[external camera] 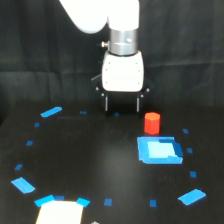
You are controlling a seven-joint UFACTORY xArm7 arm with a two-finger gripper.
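Note:
My gripper [122, 103] hangs over the back of the dark table, pointing down. Its two dark fingers stand wide apart, with nothing seen between them. A small red block [152, 123] sits to the right of the gripper and nearer the camera. Just in front of that block lies a shallow blue tray [144, 157] with something white in it. The gripper touches neither of them.
Blue tape strips [23, 185] and several small blue marks are spread over the table [100, 160]. At the bottom left edge is a pale object [60, 212], partly cut off. The table's middle is clear.

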